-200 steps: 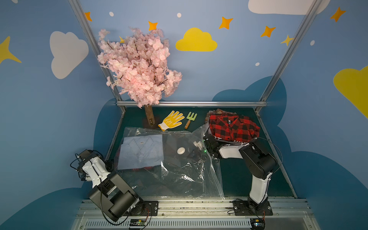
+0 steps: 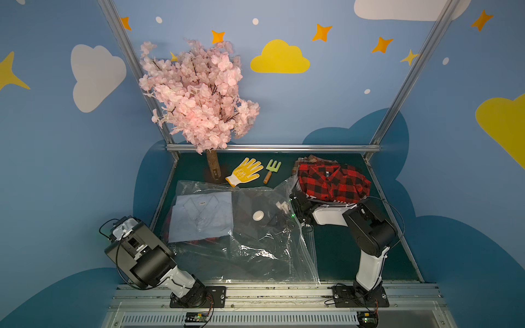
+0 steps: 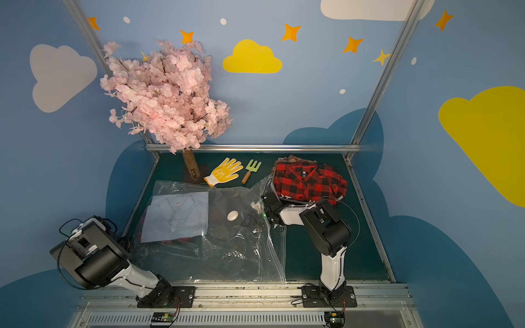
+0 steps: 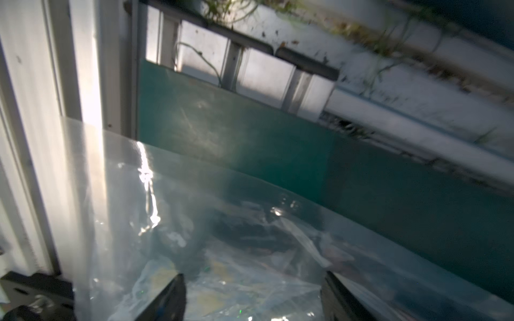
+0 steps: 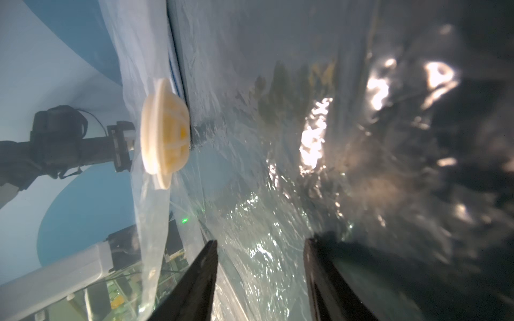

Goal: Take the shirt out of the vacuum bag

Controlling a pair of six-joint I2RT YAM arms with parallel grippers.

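Note:
A folded light blue shirt [image 2: 200, 216] shows in the left half of the clear vacuum bag [image 2: 268, 251], in both top views. My right gripper [image 3: 265, 207] is down at the bag's right edge; in the right wrist view its fingertips [image 5: 208, 256] stand apart over crinkled plastic, near the bag's pale air valve [image 5: 166, 133]. My left gripper is over the bag's left end, largely hidden behind its arm in the top views; in the left wrist view its fingertips [image 4: 174, 289] stand apart with plastic below.
Folded plaid shirts [image 2: 333, 183] lie back right. A yellow glove [image 2: 245, 172], a small fork [image 2: 271, 169] and a blossom branch [image 2: 199, 98] are at the back. Bare green table [image 2: 366, 268] shows at front right.
The left arm has lowered and swung, its upper part turning toward the back-left over the last second. The right arm has shifted very slightly.

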